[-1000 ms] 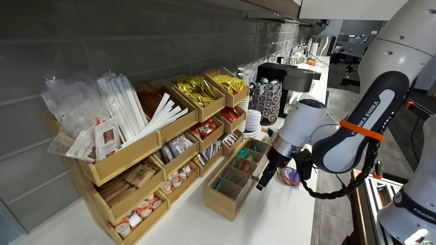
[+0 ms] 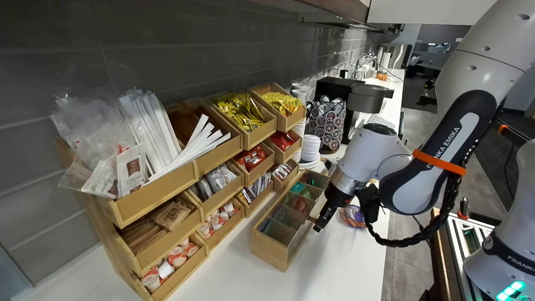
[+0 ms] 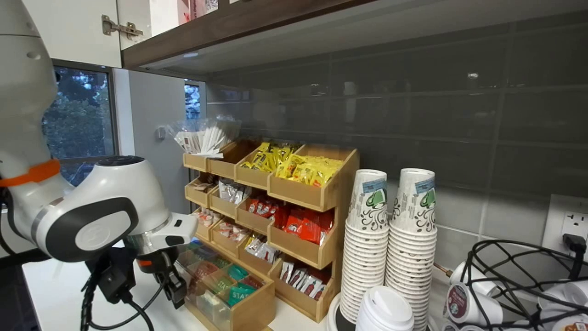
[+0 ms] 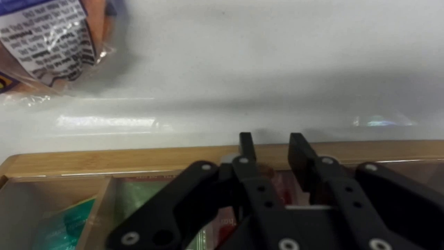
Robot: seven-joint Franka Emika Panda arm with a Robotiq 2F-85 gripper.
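Note:
A wooden tea box [image 2: 273, 255] with divided compartments stands on the white counter, holding several coloured tea packets [image 3: 241, 292]. From the right, my gripper [image 2: 319, 224] reaches down to the box's front side, where a small brown knob [image 2: 312, 219] sticks out. In the wrist view, my gripper has its two black fingers apart over the box's wooden front edge [image 4: 125, 160]. A brown rounded piece [image 4: 265, 170], seemingly the knob, shows between them, nearer the left finger. Whether either finger touches it, I cannot tell.
A plastic-wrapped package [image 4: 45, 46] lies on the counter near the gripper. Behind the tea box rises a tiered wooden rack [image 3: 314, 193] of condiment packets, with stacked paper cups [image 3: 364, 259] beside it. Bare counter [image 2: 331, 266] lies in front of the box.
My arm has moved slightly left in exterior view 1, and the tea box has shifted a little the same way. The lights on the robot's base have turned from white to green.

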